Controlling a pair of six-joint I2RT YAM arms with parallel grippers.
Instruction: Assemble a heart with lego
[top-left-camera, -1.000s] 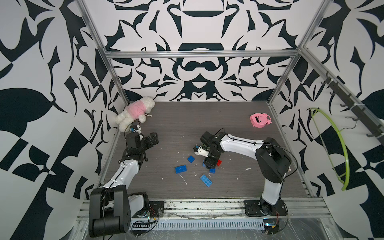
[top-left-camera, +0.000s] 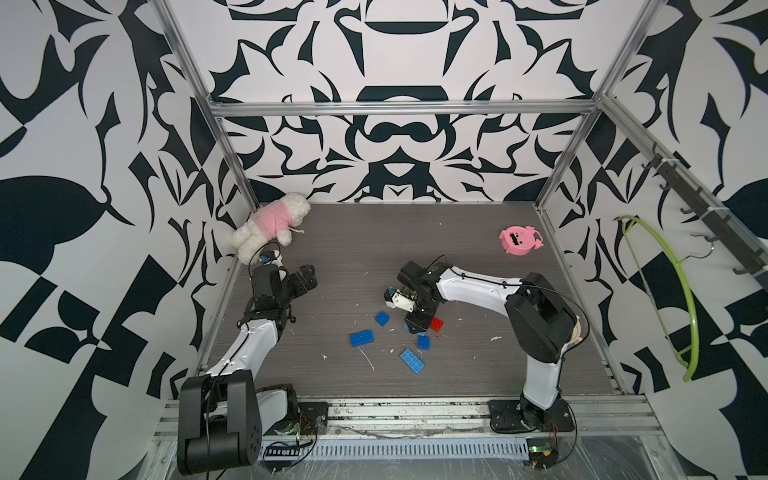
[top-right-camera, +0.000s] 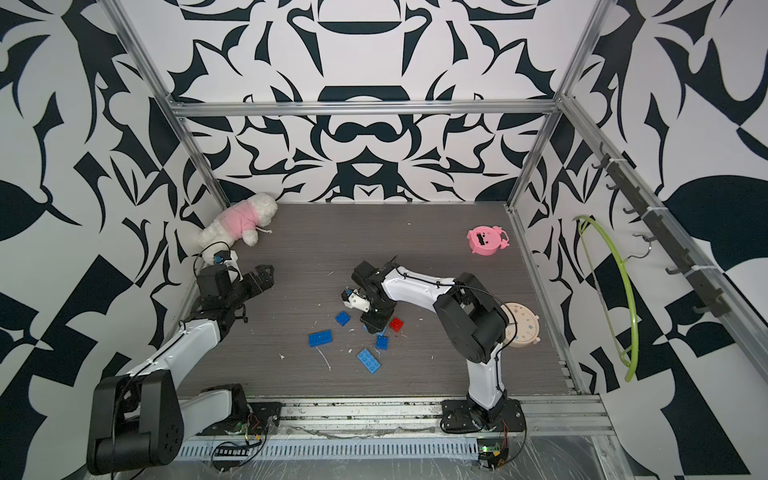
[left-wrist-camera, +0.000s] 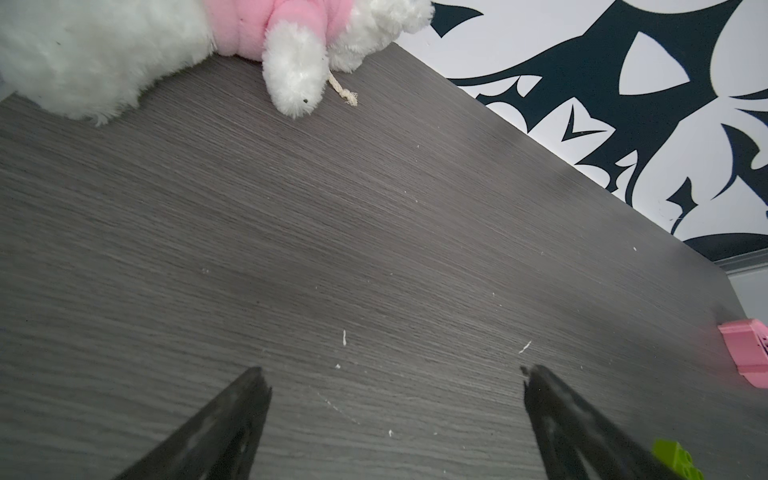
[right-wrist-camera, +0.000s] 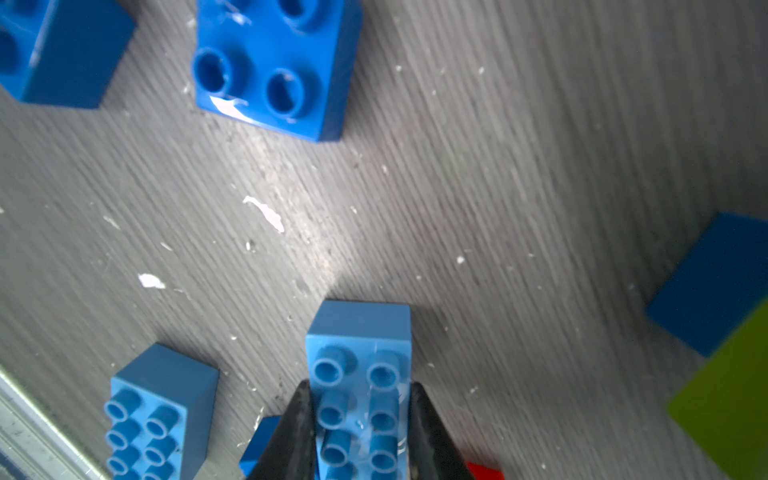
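Note:
A light blue brick (right-wrist-camera: 360, 320) stands between the fingers of my right gripper; they lie close along both its sides, and whether they grip it is unclear. Beside it are a blue brick (right-wrist-camera: 260, 440), a red brick (right-wrist-camera: 484, 472) and another light blue brick (right-wrist-camera: 164, 408). Darker blue bricks (right-wrist-camera: 276, 60) lie further off, and a green brick (right-wrist-camera: 728, 400) shows at the right edge near a blue piece (right-wrist-camera: 712, 280). From above, the right gripper (top-left-camera: 411, 323) hides part of this cluster. Far to the left, my left gripper is open and empty above the table.
A white plush toy in pink (top-left-camera: 276, 217) lies at the back left, near the left arm. Toward the back right sits a pink toy (top-left-camera: 520, 240). A round beige object (top-right-camera: 521, 324) lies by the right arm. The table's back middle is clear.
My right arm has shifted slightly left over the bricks, so more of the red brick shows. The left arm and the loose bricks have not visibly moved.

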